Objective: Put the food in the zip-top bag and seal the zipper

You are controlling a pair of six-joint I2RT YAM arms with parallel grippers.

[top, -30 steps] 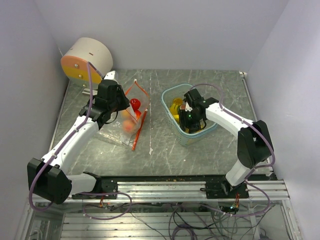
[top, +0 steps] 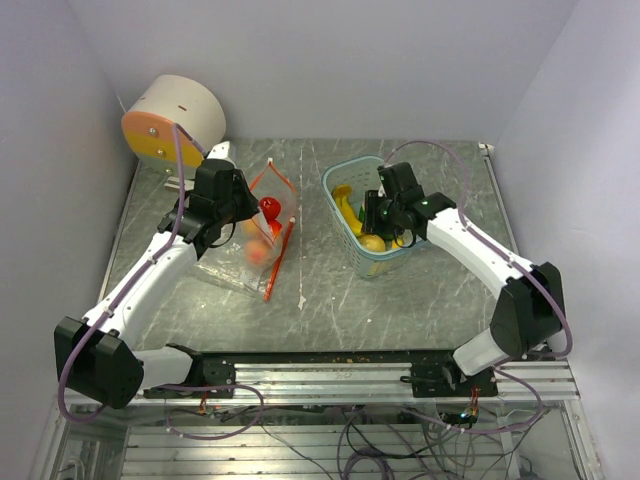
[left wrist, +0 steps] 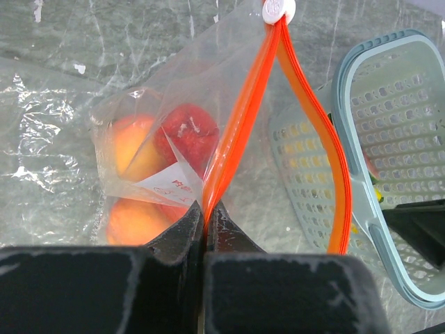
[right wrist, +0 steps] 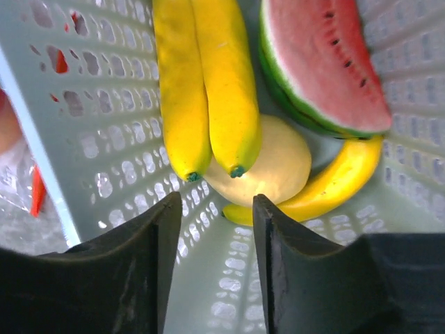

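Observation:
My left gripper is shut on the orange-edged rim of the clear zip bag [left wrist: 59, 139], whose mouth gapes toward the basket. Through the film show a red fruit [left wrist: 188, 136] and orange-yellow fruits [left wrist: 135, 221]. A white zipper slider [left wrist: 278, 10] sits where the two orange strips meet. In the basket [top: 365, 262], my right gripper stands part open, its fingers apart with nothing between them. Ahead of its fingertips lie two bananas [right wrist: 233, 104] side by side, a pale yellow round fruit [right wrist: 268, 163], another banana [right wrist: 341, 182] and a watermelon slice [right wrist: 327, 62].
The basket's perforated walls [right wrist: 69, 104] rise close around my right gripper. A large white and orange cylinder [top: 175, 118] stands at the back left. Bare grey table [top: 330, 320] lies in front of bag and basket.
My right gripper has shifted up and to the right inside the basket, and a pale round fruit now shows near the basket's front. The left arm and bag have stayed put.

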